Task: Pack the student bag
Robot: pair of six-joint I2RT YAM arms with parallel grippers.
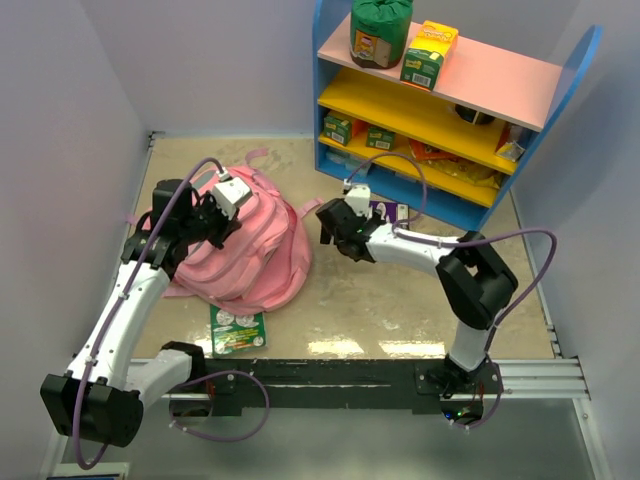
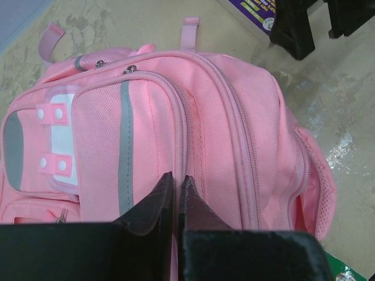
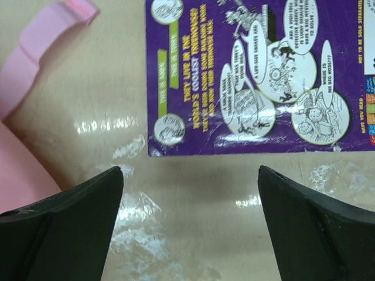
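Observation:
The pink backpack (image 1: 262, 262) lies on the left half of the table. On its fabric edge, along the front pocket's piping, my left gripper is shut, a fold of the pink bag (image 2: 252, 134) pinched between its fingertips. Right of the bag my right gripper (image 1: 328, 222) hangs above the table. In the right wrist view its fingers (image 3: 82, 225) stand wide apart with only bare table between them. A purple book (image 3: 234, 117) lies flat just beyond those fingers; from above, the purple book (image 1: 400, 212) is partly hidden by the right arm.
A green book (image 1: 238, 331) lies in front of the bag, partly under it. The shelf unit (image 1: 430, 100) with boxes and packets stands at the back right. Bare table (image 1: 350, 300) stretches across the front middle.

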